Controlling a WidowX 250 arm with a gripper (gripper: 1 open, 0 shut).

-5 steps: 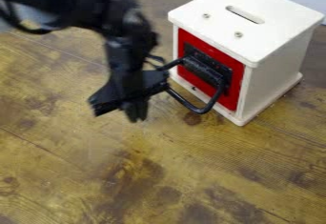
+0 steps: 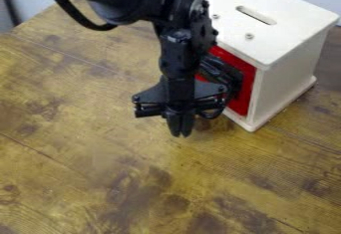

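My black gripper points down over the wooden floor, shut, with nothing visible between its fingers. It is just left of a white box that has a red front panel with a black fitting on it, largely hidden behind my arm. The box's top has a slot and two small metal studs.
The wooden surface is clear on the left and in the foreground. A pale wall edge shows at the top left and behind the box.
Over the last second my arm moved right, toward the box's front, and now covers much of the red panel. In the last second it shifted slightly right.
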